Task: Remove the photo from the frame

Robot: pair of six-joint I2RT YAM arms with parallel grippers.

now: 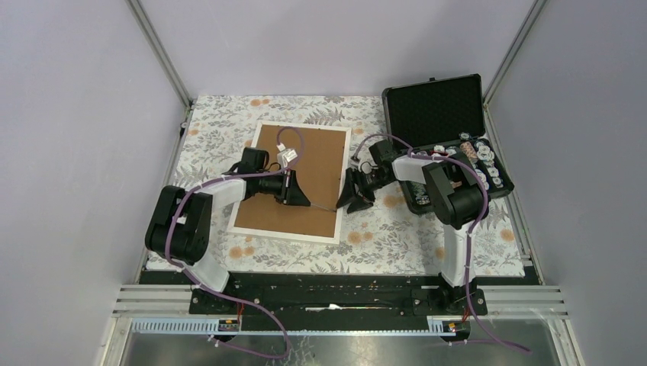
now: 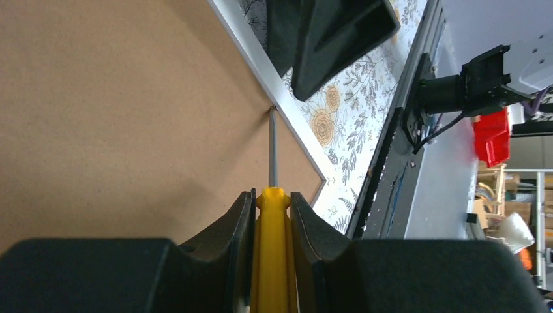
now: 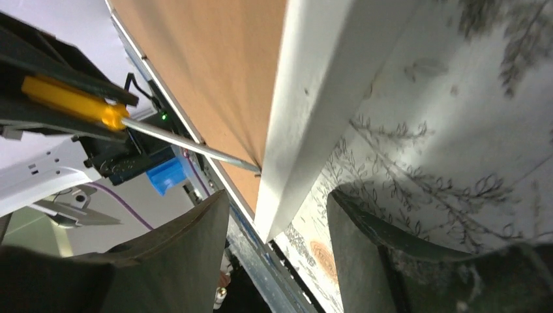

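Note:
The white frame (image 1: pixel 300 238) lies back side up on the patterned cloth, its brown backing board (image 1: pixel 324 164) still inside the border. My left gripper is shut on the yellow handle of a screwdriver (image 2: pixel 273 153). The tool's metal tip meets the inner edge of the frame's right side, as the right wrist view shows too. Outside that same side is my right gripper, its fingers (image 3: pixel 199 244) apart and nothing held between them. The white border (image 3: pixel 306 111) passes beyond its fingertips. No photo shows; the board covers the inside.
An open black case (image 1: pixel 435 110) filled with several small items stands at the right, partly under my right arm. Patterned cloth (image 1: pixel 381 255) lies bare in front of the case and around the frame.

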